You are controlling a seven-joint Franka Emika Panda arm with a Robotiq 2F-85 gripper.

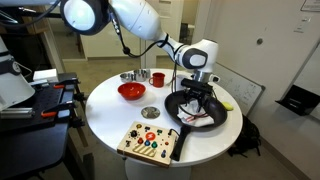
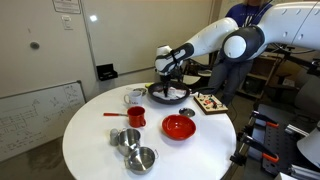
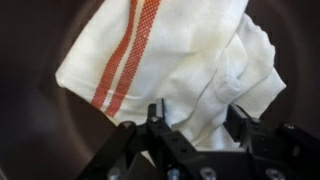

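A white cloth with red-orange stripes lies crumpled inside a large black pan. In the wrist view my gripper is right over the cloth, pointing down at it. The two dark fingertips stand apart, and a raised fold of the cloth shows between them. Whether the fingers touch this fold is hard to tell. From exterior view 1, the gripper reaches down into the pan, and the arm hides part of the cloth.
A red bowl, a red mug and metal bowls stand on the white round table. A wooden board with colored knobs lies beside the pan handle. Open tabletop shows near the red bowl.
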